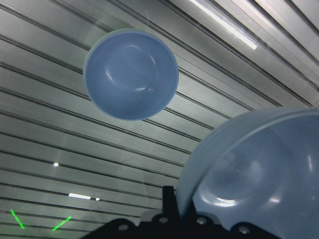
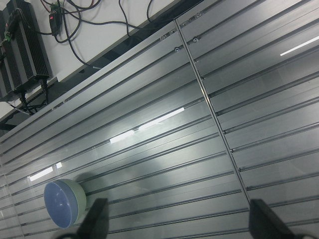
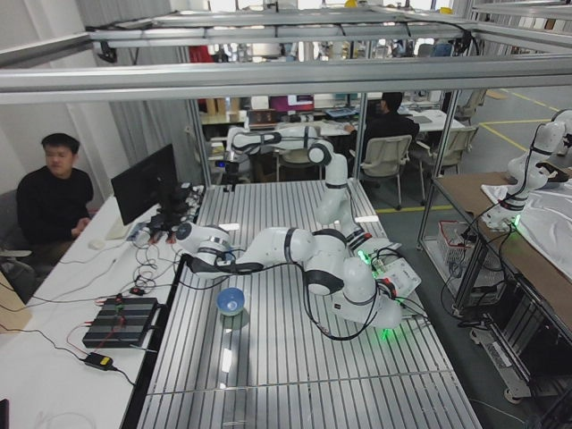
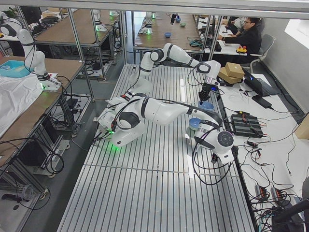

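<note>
My left gripper is shut on the rim of a blue bowl (image 1: pixel 254 184), held raised at lower right in the left wrist view and also seen in the camera right view (image 4: pixel 205 106). A second blue bowl (image 1: pixel 130 74) sits below it on the slatted metal table. In the right wrist view, a blue bowl (image 2: pixel 59 203) with a pale green one around its base appears at lower left. My right gripper stands open and empty high over the table, its fingers at the bottom edge of that view.
The slatted table (image 3: pixel 206 375) is largely clear. A desk along one side carries a monitor (image 3: pixel 134 188), a black box (image 3: pixel 121 322) and loose cables. A seated person (image 3: pixel 54 206) is beside that desk.
</note>
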